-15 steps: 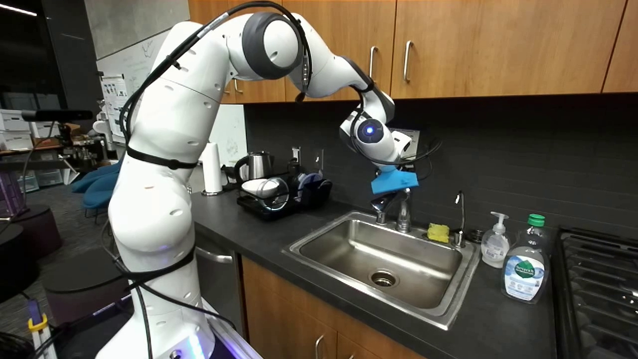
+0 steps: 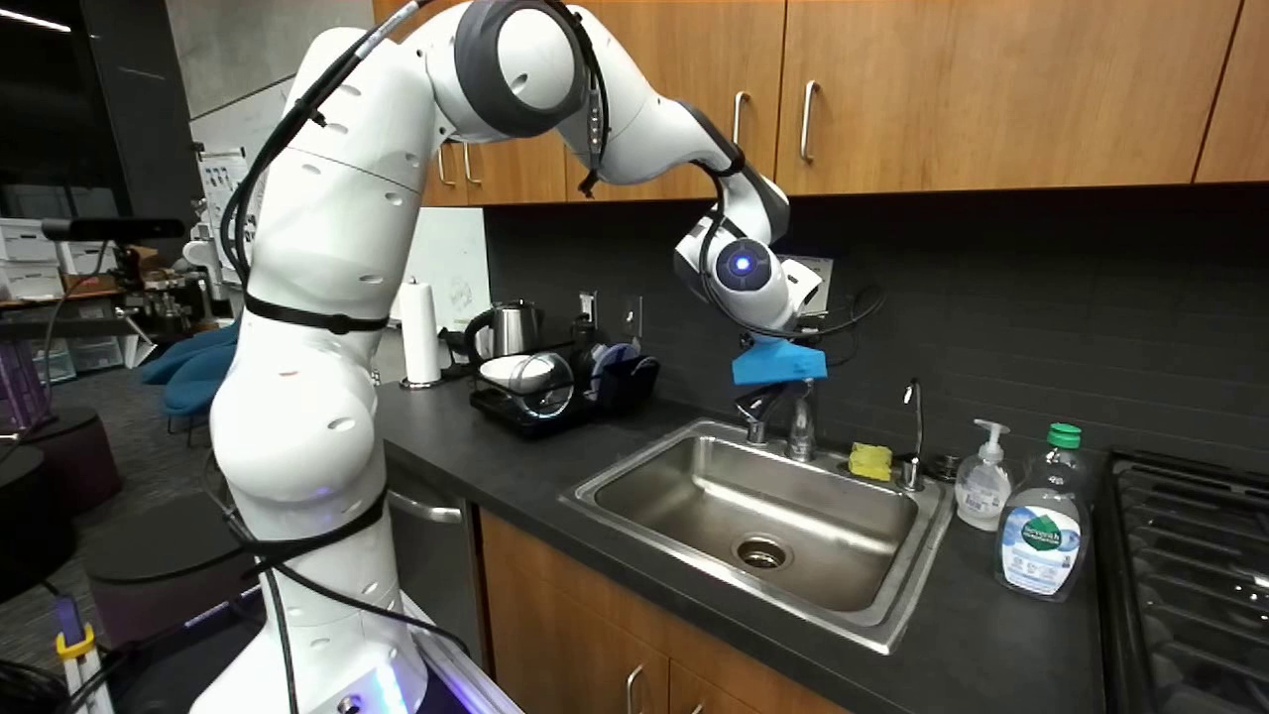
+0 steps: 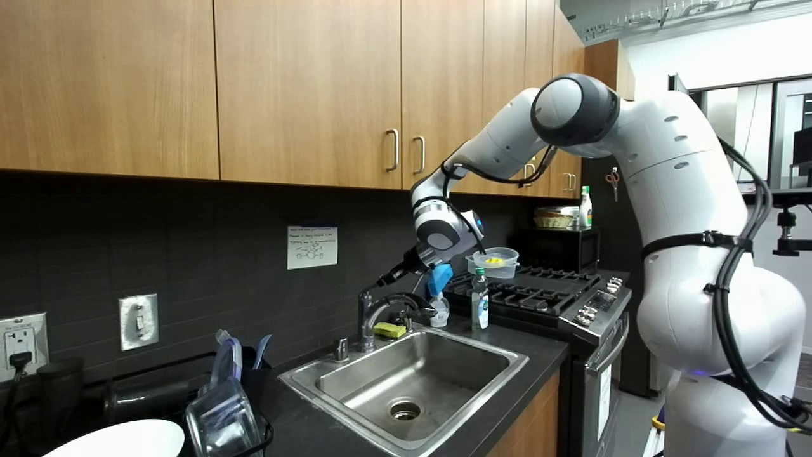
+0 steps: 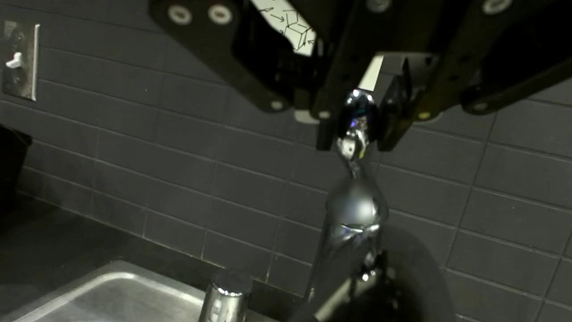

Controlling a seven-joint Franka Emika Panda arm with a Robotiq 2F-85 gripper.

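The sink faucet [image 3: 376, 312] rises from the back rim of the steel sink, its spout curving over the basin. My gripper is shut on the slim chrome faucet lever [image 4: 354, 149], whose upper end sits between the two fingers. Exterior view 2 has the gripper [image 3: 382, 280] at the top of the lever, above the faucet body. In exterior view 1 the blue piece [image 2: 779, 361] on my wrist hides the fingers. No water shows in the sink basin [image 2: 761, 506].
A yellow sponge [image 2: 870, 460] and a small second tap [image 2: 915, 428] are right of the faucet. Farther right stand a soap pump [image 2: 983, 482], a dish-soap bottle [image 2: 1047, 524] and the stove [image 2: 1196, 547]. A loaded dish rack [image 2: 559, 393] is to the left.
My upper arm and elbow have swung slightly left in exterior view 1. The wrist and its blue piece have tilted and shifted only a little. The sink items look unmoved.
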